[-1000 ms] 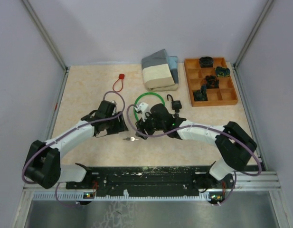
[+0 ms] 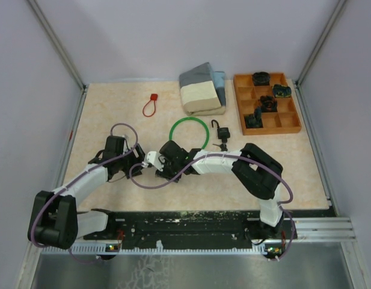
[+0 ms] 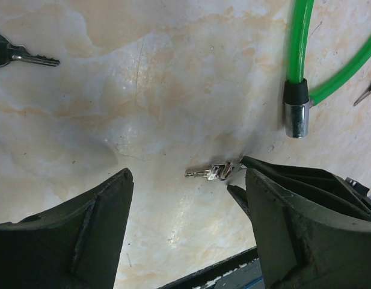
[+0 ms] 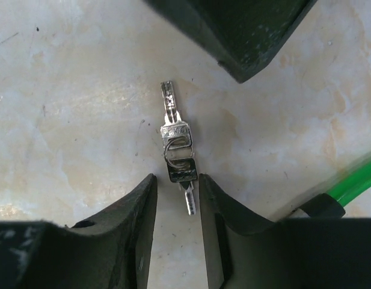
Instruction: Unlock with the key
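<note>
Two silver keys joined by a ring lie on the tabletop, also in the left wrist view [image 3: 209, 171]. My right gripper is down around one key's head end, fingertips either side of it, part open; whether it touches is unclear. My left gripper is open, left of the keys with nothing between its fingers. Another key [image 3: 20, 55] lies at the upper left of the left wrist view. A black padlock [image 2: 223, 133] lies behind the right arm.
A green cable lock [image 3: 298, 42] lies behind the keys. A red loop lock [image 2: 154, 97], folded cloths [image 2: 199, 95] and a wooden compartment tray [image 2: 281, 125] sit at the back. The front right table is clear beside the arm.
My right gripper has moved left and lowered onto the keys. My left gripper has moved left, away from the keys.
</note>
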